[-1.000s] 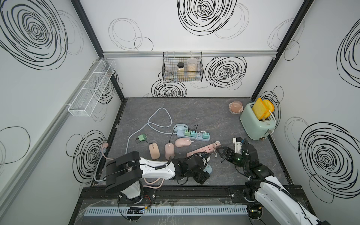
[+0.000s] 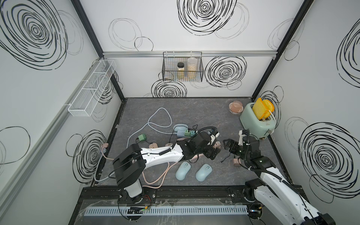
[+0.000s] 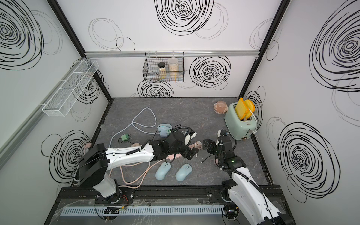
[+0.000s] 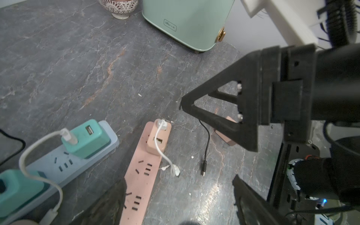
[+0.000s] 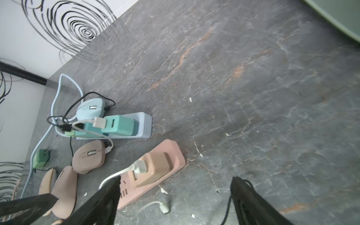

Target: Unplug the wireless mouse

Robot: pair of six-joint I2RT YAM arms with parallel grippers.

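Note:
A pink power strip (image 4: 136, 187) carries a beige adapter (image 4: 157, 144) with a white cable plug (image 4: 162, 124) in it; its other end lies loose. A blue strip (image 5: 142, 125) holds teal adapters (image 5: 120, 125) with cables, one linking to a pink mouse (image 5: 88, 157). A blue mouse (image 5: 90, 109) lies behind it. My left gripper is open above the pink strip, fingers empty. My right gripper stands open, empty, to the right of the left one, above a loose black cable (image 4: 206, 150).
A mint toaster (image 2: 255, 123) and a bowl (image 2: 235, 107) stand at the back right. Two blue mice (image 2: 183, 170) (image 2: 203, 172) lie at the front. The back middle of the table is clear.
My left arm has risen and moved toward the back and right, over the pink strip, near the right gripper. The right gripper has moved slightly back.

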